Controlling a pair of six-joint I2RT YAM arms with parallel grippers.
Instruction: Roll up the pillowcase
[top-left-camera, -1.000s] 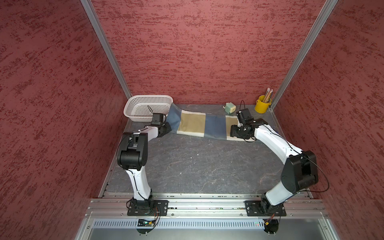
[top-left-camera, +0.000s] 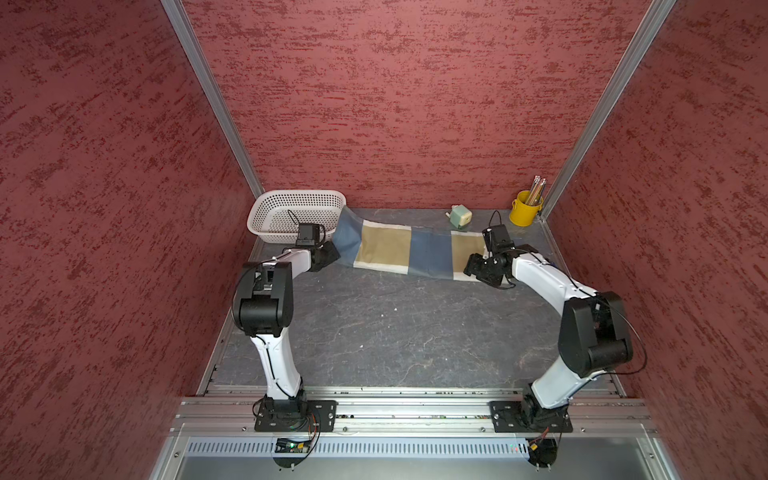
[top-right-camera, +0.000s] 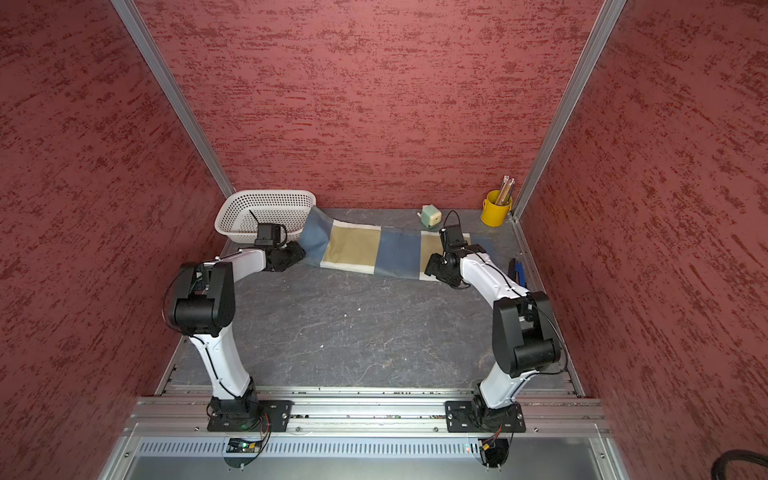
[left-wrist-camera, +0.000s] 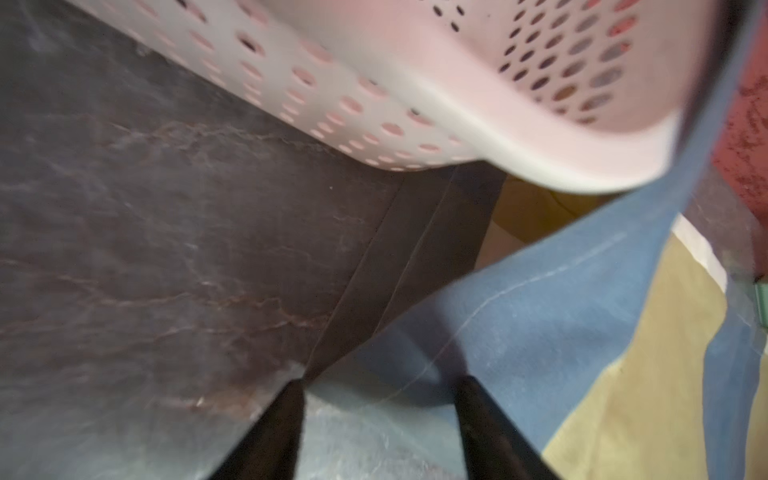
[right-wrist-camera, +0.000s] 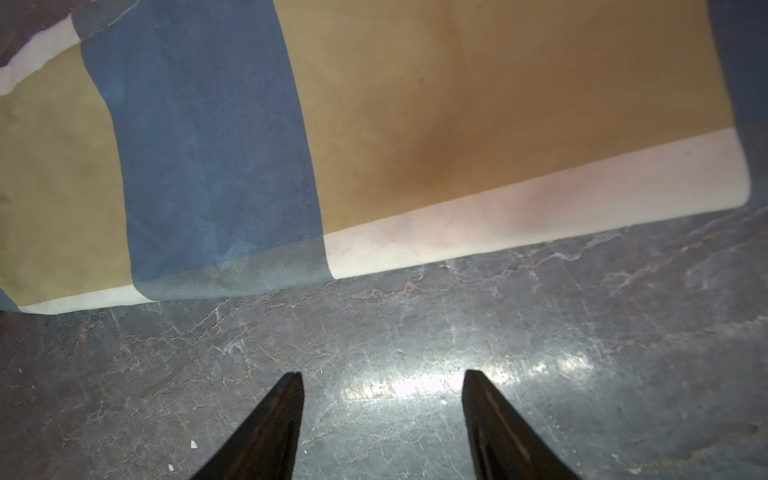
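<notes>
The striped blue, tan and white pillowcase (top-left-camera: 384, 246) lies stretched across the back of the table, its left end lifted against the basket's side. In the left wrist view its blue corner (left-wrist-camera: 528, 304) reaches down between and just beyond the parted fingertips of my left gripper, which is not closed on it; whether they touch is unclear. My right gripper stands open over the cloth's right part, with bare table showing between its fingertips in the wrist view and the cloth's near edge just beyond them.
A white perforated basket (top-left-camera: 296, 197) sits at the back left. A small mint-green object (top-right-camera: 430, 216) and a yellow cup with utensils (top-right-camera: 494, 212) stand at the back right. Blue-handled items (top-right-camera: 520, 273) lie by the right edge. The front middle of the table is clear.
The right arm has shifted slightly over the last second, toward the front.
</notes>
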